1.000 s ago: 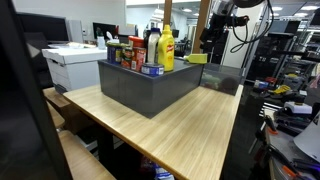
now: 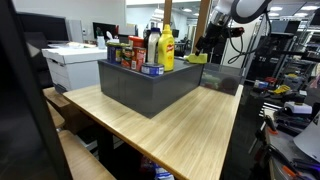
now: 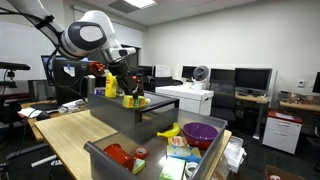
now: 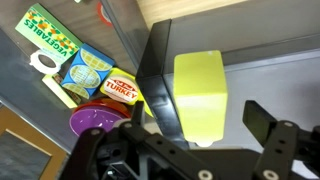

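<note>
A yellow-green block-like item (image 4: 203, 85) lies between my gripper's (image 4: 197, 115) spread fingers in the wrist view, with grey surface showing on its right side. My gripper is open, and neither finger clearly presses on the item. From exterior view 1, a yellow item (image 2: 197, 58) sits at the far end of the grey bin's rim, with the gripper (image 2: 203, 47) just above it. Exterior view 2 has the gripper (image 3: 132, 88) low over yellow items (image 3: 132, 101) at the bin divider; the fingertips are hard to make out there.
The grey bin (image 2: 150, 92) holds a yellow mustard bottle (image 2: 167, 47), cans and other groceries. Another compartment contains a purple bowl (image 3: 195, 132), a red item (image 3: 119, 155) and boxes. Bare wooden table (image 2: 185, 135) lies in front of the bin.
The arm has shifted slightly, bringing my gripper a little down and left toward the yellow item in exterior view 1. The bin and groceries have stayed put.
</note>
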